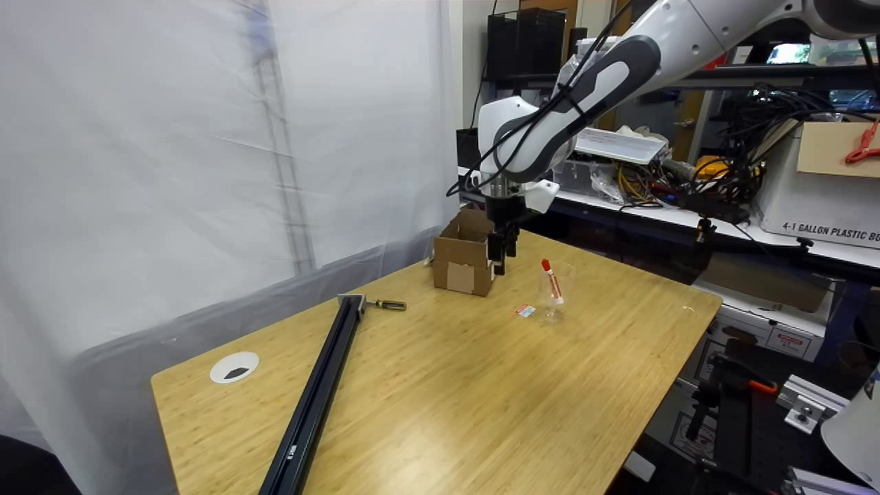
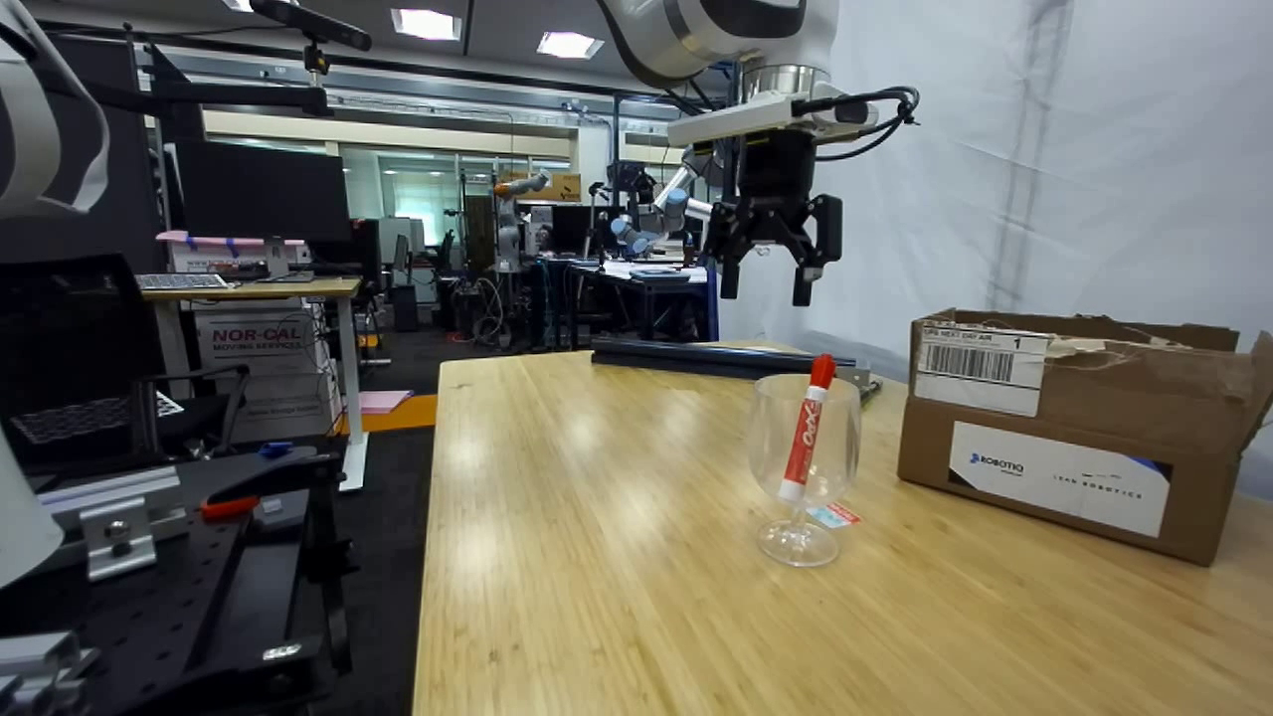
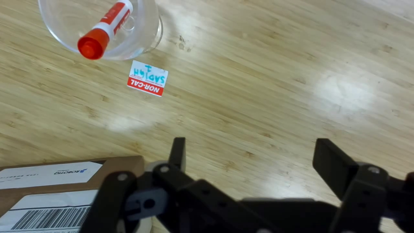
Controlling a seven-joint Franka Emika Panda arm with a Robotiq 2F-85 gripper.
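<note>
A red-and-white marker (image 2: 805, 436) leans inside a clear stemmed glass (image 2: 770, 459), which stands upright on the table. Above the table and apart from both, my gripper (image 2: 767, 294) is open, with nothing between its fingers. From the wrist, the glass (image 3: 66, 23) and the marker's red cap (image 3: 92, 44) show at the upper left, well away from the spread fingertips (image 3: 178, 153). An open cardboard box (image 1: 463, 260) is close to the gripper in exterior view 1, and at lower left in the wrist view.
A small red-and-white sticker (image 3: 147, 78) lies flat beside the glass. A long black rail (image 1: 317, 392) and a screwdriver (image 1: 389, 304) lie on the table. Much of the table's middle (image 1: 478, 388) is bare.
</note>
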